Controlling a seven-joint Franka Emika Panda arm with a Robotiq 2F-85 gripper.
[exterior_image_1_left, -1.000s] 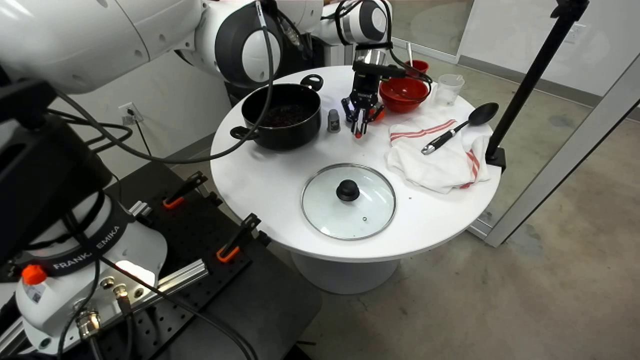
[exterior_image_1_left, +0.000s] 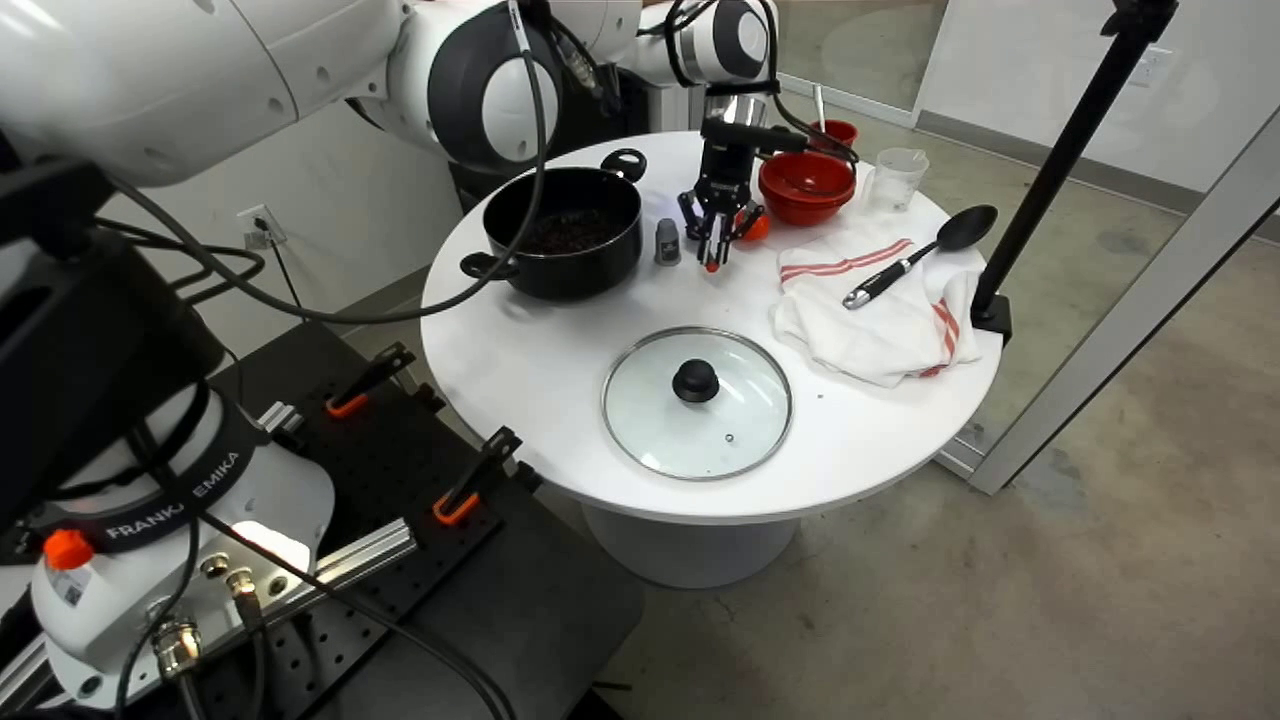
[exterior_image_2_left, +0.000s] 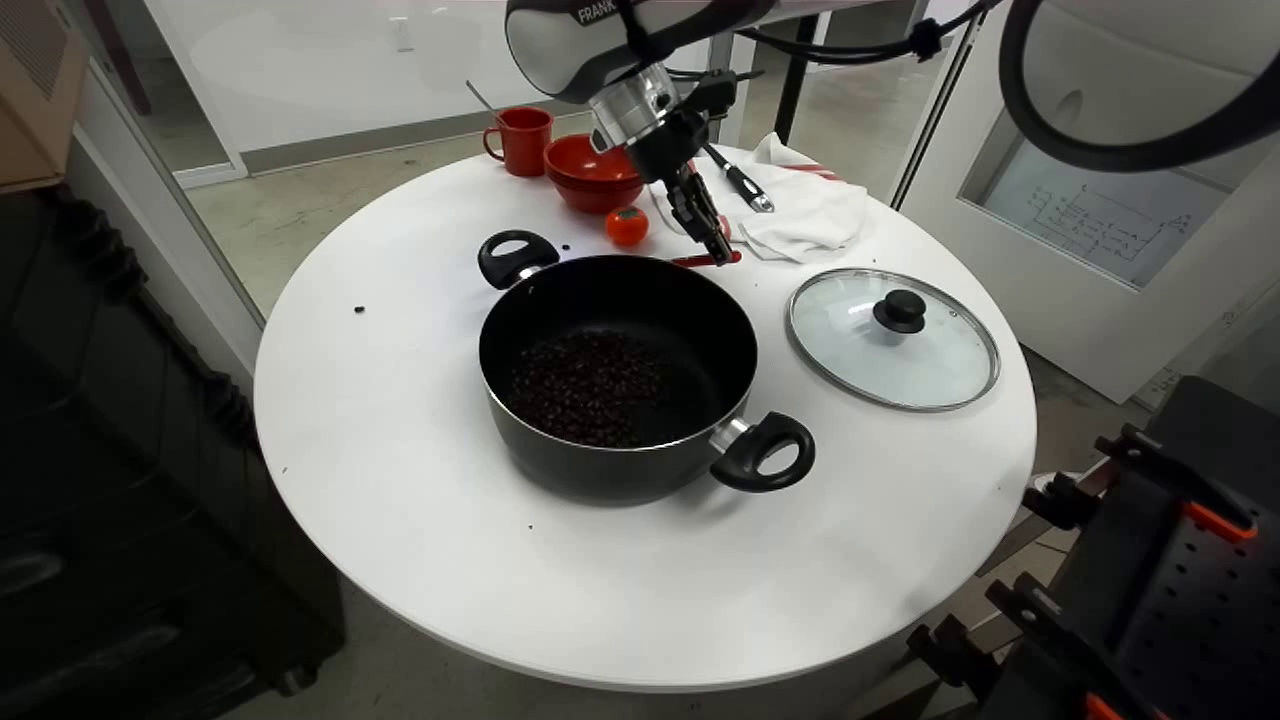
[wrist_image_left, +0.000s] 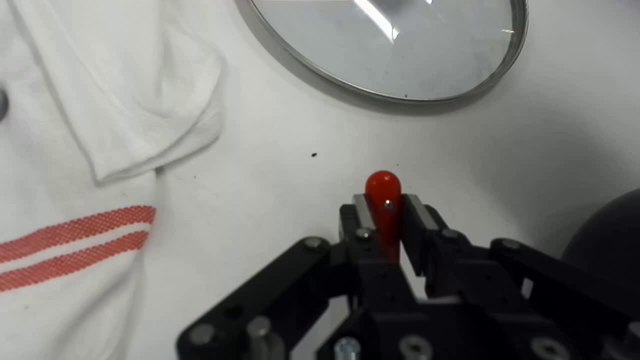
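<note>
My gripper is shut on a slim red object (wrist_image_left: 384, 183), whose rounded end pokes out past the fingertips in the wrist view. What this object is as a whole I cannot tell. From the second exterior view, the red object (exterior_image_2_left: 735, 257) looks long and thin, lying low near the table behind the pot, partly hidden by the fingers and the pot rim. In the first exterior view the gripper (exterior_image_1_left: 714, 254) points down beside a small grey-capped bottle (exterior_image_1_left: 667, 241), with the red tip just below the fingers.
A black pot (exterior_image_2_left: 618, 474) with dark beans stands close by. A glass lid (exterior_image_1_left: 654, 414) lies towards the front. Around the gripper are a tomato (exterior_image_2_left: 626, 226), red bowls (exterior_image_1_left: 806, 190) and a white towel (exterior_image_1_left: 864, 336) bearing a black spoon (exterior_image_1_left: 966, 226).
The gripper's fingers are still closed on the red object. The gripper has shifted very slightly left in the first exterior view.
</note>
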